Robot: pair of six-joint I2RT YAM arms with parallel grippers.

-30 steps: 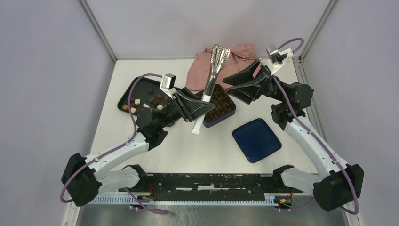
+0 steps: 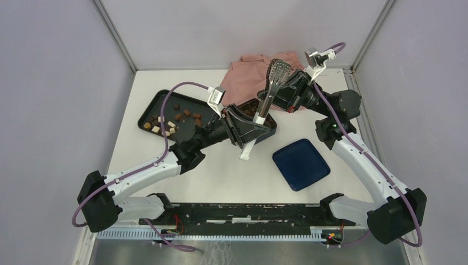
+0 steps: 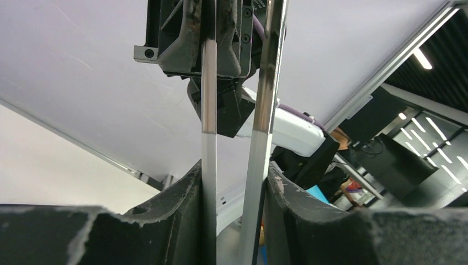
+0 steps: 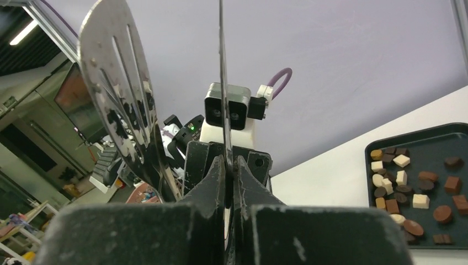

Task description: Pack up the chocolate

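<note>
Metal tongs with white handles (image 2: 247,151) slant above the table's middle, slotted heads (image 2: 280,70) toward the back. My left gripper is shut around both handle arms. Higher up the tongs, my right gripper is shut on one metal arm, seen edge-on between its fingers; the other slotted blade (image 4: 118,83) stands apart to the left. A dark tray (image 4: 453,132) carries loose brown and white chocolates (image 4: 421,201). Partly hidden under the tongs and left gripper is a blue box (image 2: 270,133) with a brown gridded inside.
An empty dark blue lid or shallow tray (image 2: 301,164) lies front right. Behind the box a pink cloth (image 2: 241,77) is crumpled. The white table (image 2: 221,182) is bare at the front middle. Both arms stand close together over the box.
My left gripper has carried the tongs to the right. The right gripper, open and apart before, now has closed on the tongs' metal part, its wrist shifted slightly left.
</note>
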